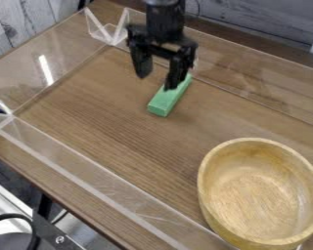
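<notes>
A green rectangular block [167, 98] lies on the wooden tabletop in the upper middle of the camera view. Just above it hangs my dark gripper [160, 61], motion-blurred, its two fingers pointing down on either side of the block's upper end. Whether the fingers are open or shut is hard to make out through the blur.
A large yellow bowl [260, 162] takes up the lower right. A black cable lies at the bottom left. Clear plastic strips run along the left edge. The middle and left of the wooden surface [94, 137] are clear.
</notes>
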